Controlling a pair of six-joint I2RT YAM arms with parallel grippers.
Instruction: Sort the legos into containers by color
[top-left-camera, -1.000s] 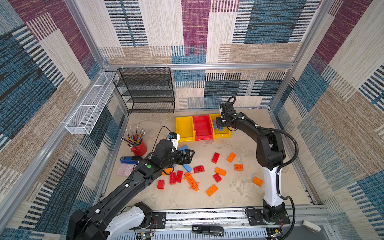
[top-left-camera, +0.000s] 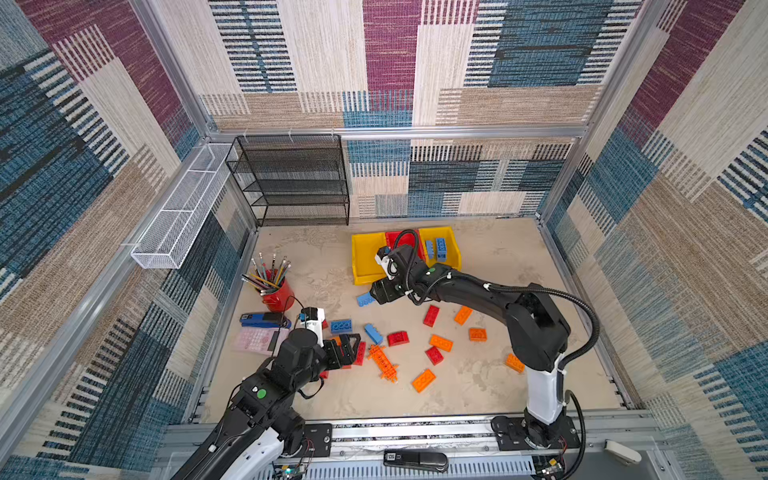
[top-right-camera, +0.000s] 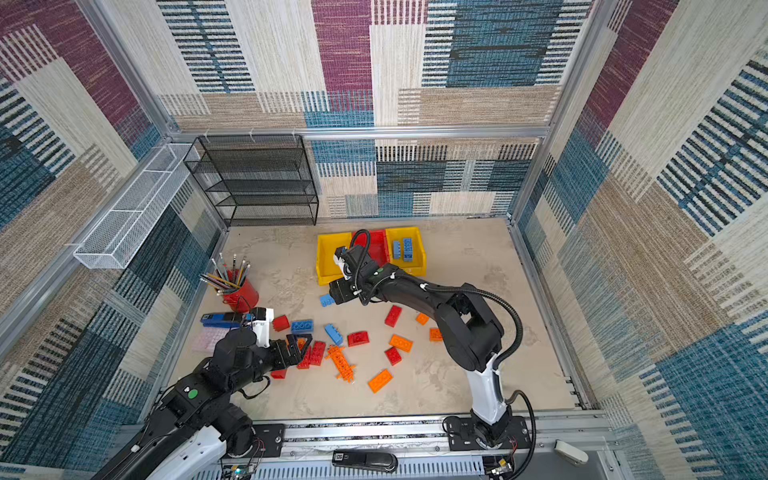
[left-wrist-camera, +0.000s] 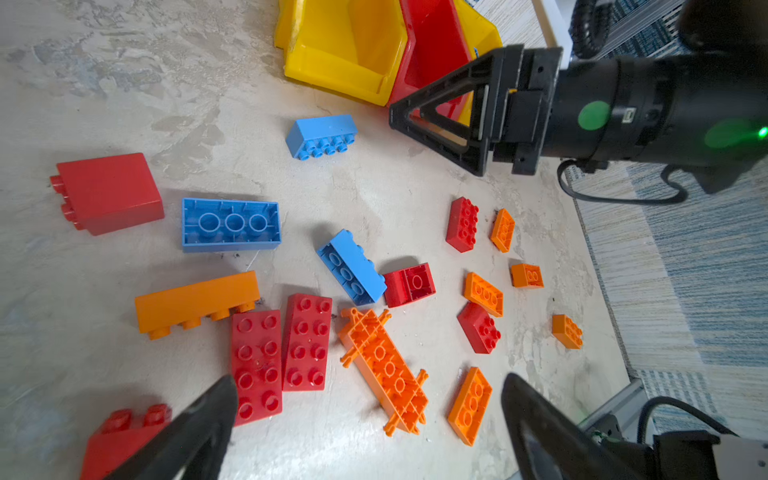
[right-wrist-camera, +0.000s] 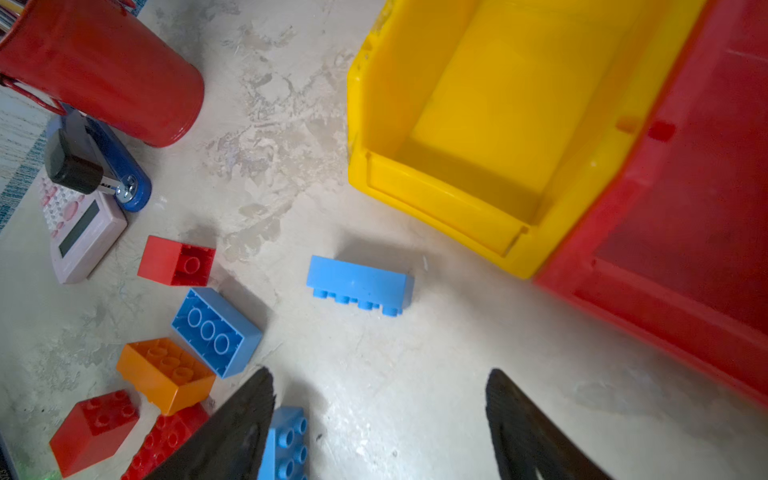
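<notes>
Blue bricks lie in the right yellow bin (top-left-camera: 453, 252); the left yellow bin (top-left-camera: 364, 257) and the red bin (right-wrist-camera: 744, 184) beside it look empty where visible. My right gripper is open above the table in front of the bins, with a blue brick (right-wrist-camera: 360, 284) ahead of its fingers, untouched. Over the left brick cluster, my left gripper hangs open and empty. Below it are red bricks (left-wrist-camera: 306, 340), an orange brick (left-wrist-camera: 196, 304), a studded orange piece (left-wrist-camera: 385, 372) and two more blue bricks, one upside down (left-wrist-camera: 231, 225) and one on its side (left-wrist-camera: 352, 268).
A red pencil cup (top-left-camera: 278, 298), a blue stapler (top-left-camera: 262, 320) and a pink calculator (right-wrist-camera: 84, 220) stand at the left. Loose orange (top-left-camera: 423, 380) and red bricks (top-left-camera: 431, 316) are spread to the right. Behind the cup is a black wire rack (top-left-camera: 292, 180).
My right arm has swung left from the right yellow bin to near the blue brick in front of the bins. My left arm has drawn back toward the front left.
</notes>
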